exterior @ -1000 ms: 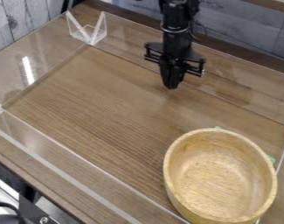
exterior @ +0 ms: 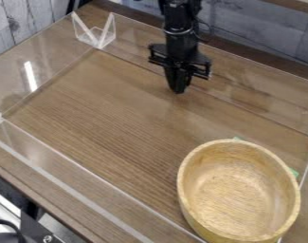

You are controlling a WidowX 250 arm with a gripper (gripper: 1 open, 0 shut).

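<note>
The black robot arm [exterior: 182, 47] comes down from the top centre of the camera view. Its gripper [exterior: 179, 82] hangs low over the upper middle of the wooden table [exterior: 99, 133], pointing down. The fingertips are small and dark, and I cannot make out clearly what, if anything, is between them.
A large pale yellow bowl [exterior: 239, 185] sits at the lower right, with something small and green partly behind it. A white wire-like frame [exterior: 96, 30] stands at the top left. The middle and left of the table are clear.
The arm and gripper have shifted slightly, a little left of where they were a second ago.
</note>
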